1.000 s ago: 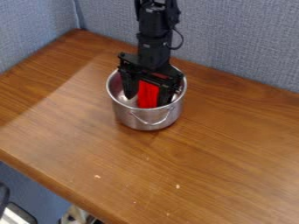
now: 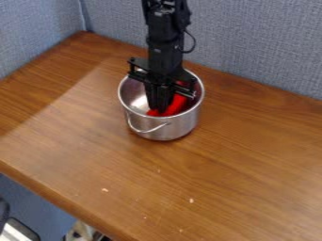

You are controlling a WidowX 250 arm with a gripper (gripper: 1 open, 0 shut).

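Note:
A steel pot [image 2: 141, 120] with a thin wire handle stands on the wooden table. My black gripper [image 2: 160, 96] reaches down from above into the pot. Inside it a red object [image 2: 174, 106] shows beside the gripper, partly hidden by it. The fingertips are low in the pot and hard to make out, so whether anything sits between them cannot be seen.
The wooden table [image 2: 239, 169] is clear to the left, right and front of the pot. A speckled grey wall [image 2: 251, 47] runs along the back. Some dark and pale hardware [image 2: 25, 231] is at the lower left corner.
The gripper has shifted and turned slightly inside the pot. The red object has moved to the right, and the pot's handle now hangs toward the front left instead of the front right.

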